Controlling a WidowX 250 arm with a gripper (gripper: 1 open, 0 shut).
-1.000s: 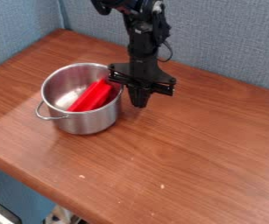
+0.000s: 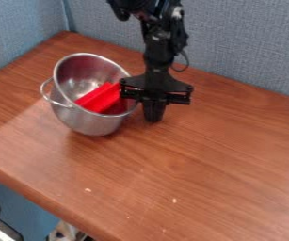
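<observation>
A steel pot [image 2: 73,75] with wire handles stands on the left part of the wooden table, tilted, its left side raised. A red object [image 2: 99,98] lies inside it, partly hidden. My black gripper [image 2: 150,115] is low at the pot's right side, touching or very close to its rim, and is shut; I see nothing held between its fingers.
The wooden table [image 2: 222,169] is bare to the right and in front. Grey-blue padded walls stand behind and at the left. The table's front left edge drops away below the pot.
The pot has gone from standing level to tilted, its left rim higher. My gripper has moved slightly down at the pot's right side.
</observation>
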